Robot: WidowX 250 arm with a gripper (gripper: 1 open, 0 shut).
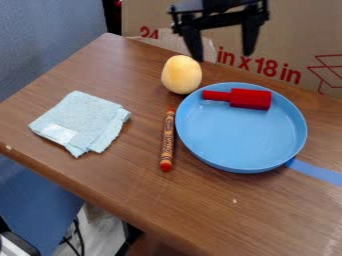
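Note:
The black gripper (221,38) hangs blurred at the top centre, its two fingers apart and empty, above the objects on the wooden table (147,205). Below it a blue plate (241,145) holds a red object with a handle (249,98) near its back. A pale yellow round object (182,74) stands left of the plate. An orange-brown stick (168,140) lies along the plate's left side. A folded light blue cloth (80,123) lies at the left.
A cardboard box (307,40) stands behind the table. Blue tape (315,171) runs right of the plate. The front and back left of the table are clear.

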